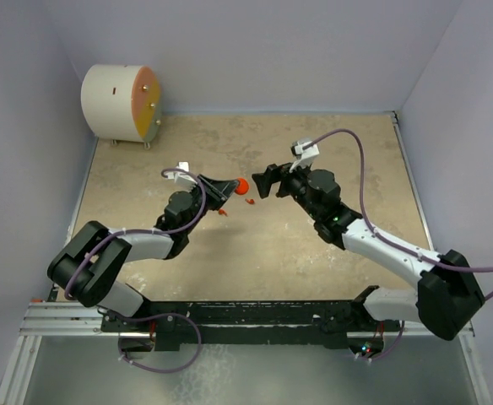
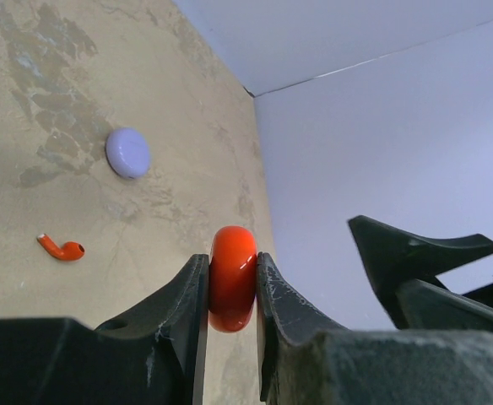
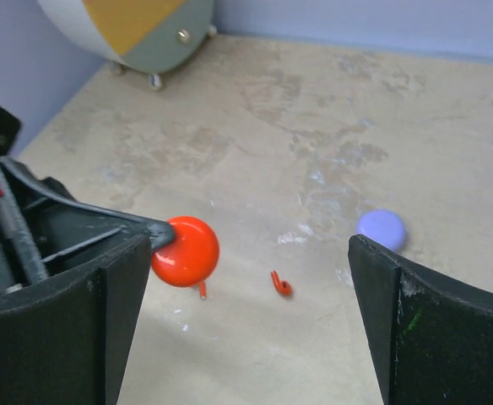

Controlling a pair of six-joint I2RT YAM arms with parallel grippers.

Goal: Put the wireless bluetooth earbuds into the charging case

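A glossy orange-red rounded charging case (image 2: 232,278) is pinched between the fingertips of my left gripper (image 1: 233,188), held above the table. From the right wrist view, the case (image 3: 186,251) shows a smooth round face; I cannot tell whether its lid is open. One orange earbud (image 1: 250,201) lies on the table just beyond the case. The second earbud (image 1: 222,212) is beneath the left gripper and partly covered by the case in the right wrist view. My right gripper (image 1: 269,175) stands open to the right of the case, its fingers apart and empty.
A pale purple rounded object (image 3: 382,229) rests on the table near the right gripper. At the back left stands a large cream drum-shaped box (image 1: 116,103). Bare table (image 1: 356,160) extends at the right and toward the front.
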